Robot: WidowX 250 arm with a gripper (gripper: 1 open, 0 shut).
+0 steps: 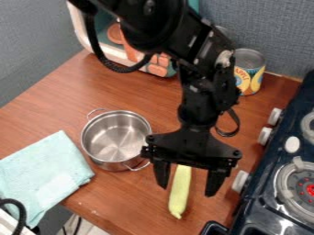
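My black gripper (186, 184) points down over the wooden counter, open, its two fingers either side of a pale yellow, long vegetable-like object (179, 204) that lies lengthwise on the counter. The fingertips appear above or around its upper part; whether they touch it is unclear. To the left stands a steel pot (113, 138) with handles.
A light blue cloth (37, 170) lies at the front left. A black stove (276, 211) with white knobs borders the right. Cans (245, 73) and a teal-and-white item (95, 37) stand at the back. The counter (110, 211) is otherwise clear in front of the pot.
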